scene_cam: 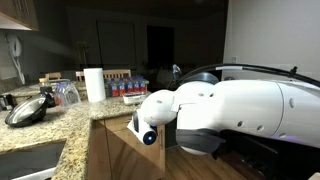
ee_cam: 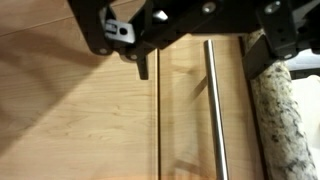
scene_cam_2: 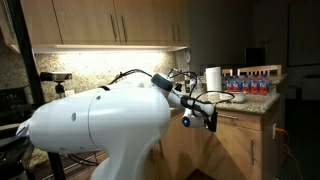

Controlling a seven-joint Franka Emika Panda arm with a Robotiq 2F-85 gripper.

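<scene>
A slim metal bar handle (ee_cam: 216,110) runs along the light wooden cabinet front (ee_cam: 100,125). In the wrist view my gripper stands open, its dark fingers (ee_cam: 256,52) well apart to either side of the bar's upper end. Nothing is clasped. How far the fingertips are from the wood is hard to judge. From outside, the gripper (scene_cam_2: 211,119) is held against or very near the cabinet, just below the counter; its fingers are too small there to read.
The speckled countertop (ee_cam: 283,115) borders the cabinet front closely on the wrist view's right. On the counter stand a paper towel roll (scene_cam: 95,84), several bottles (scene_cam: 123,88), a glass pitcher (scene_cam: 68,94) and a dark pan (scene_cam: 28,111). Open floor (scene_cam: 205,165) lies beside the cabinet.
</scene>
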